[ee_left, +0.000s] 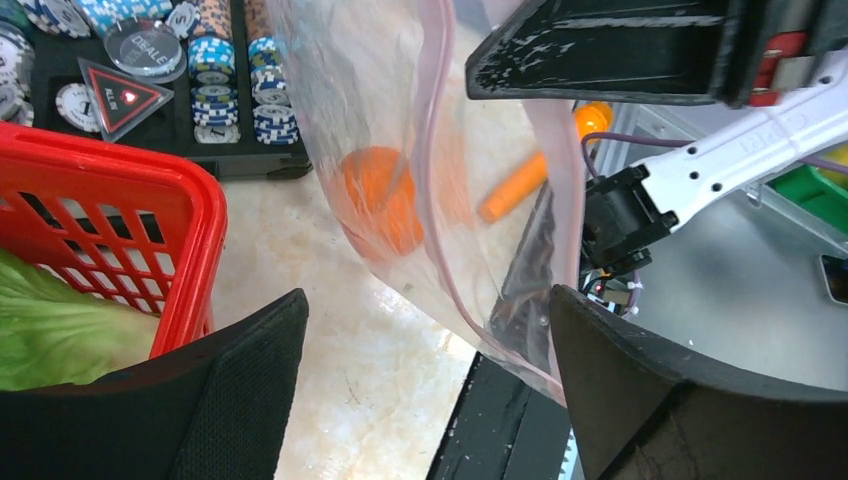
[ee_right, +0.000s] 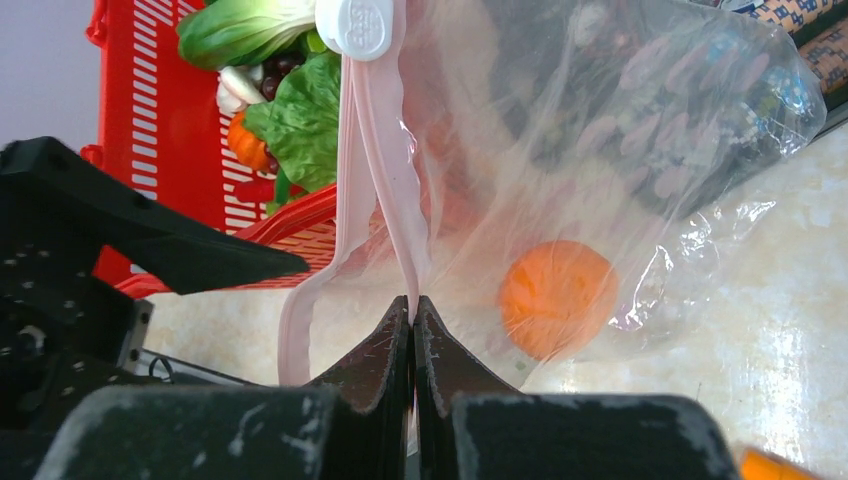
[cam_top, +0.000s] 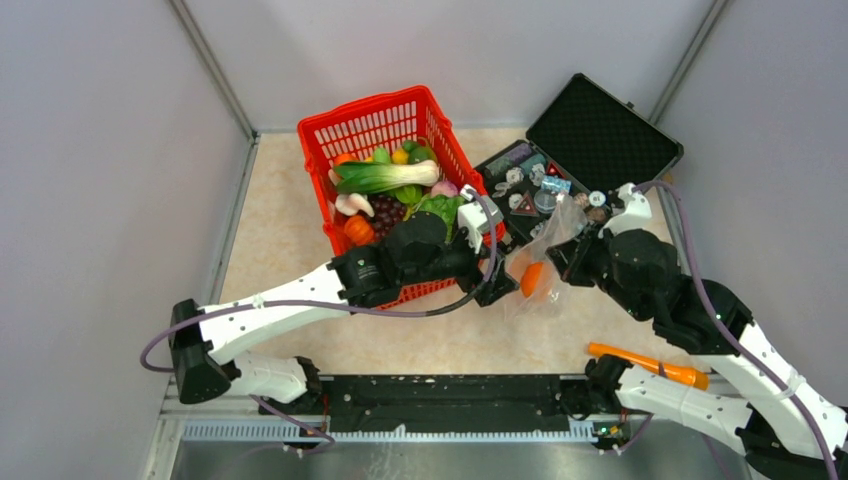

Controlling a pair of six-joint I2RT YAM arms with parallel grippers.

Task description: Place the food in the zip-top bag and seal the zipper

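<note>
The clear zip bag (cam_top: 545,245) hangs between the arms with a round orange food item (ee_right: 560,298) inside, low in the bag. My right gripper is shut on one pinkish zipper edge of the bag. A white slider (ee_right: 355,25) shows at the top of the zip; below it, the two edges stand apart. In the left wrist view, my left gripper is part open, and the bag's loose edge hangs beyond and between its fingertips, close to the right one. Whether it touches the bag cannot be told.
A red basket (cam_top: 372,112) full of vegetables stands behind the left gripper. Behind the bag lies an open black case (cam_top: 605,125) with poker chips. An orange tube (cam_top: 650,363) rests at front right. The table's front middle is clear.
</note>
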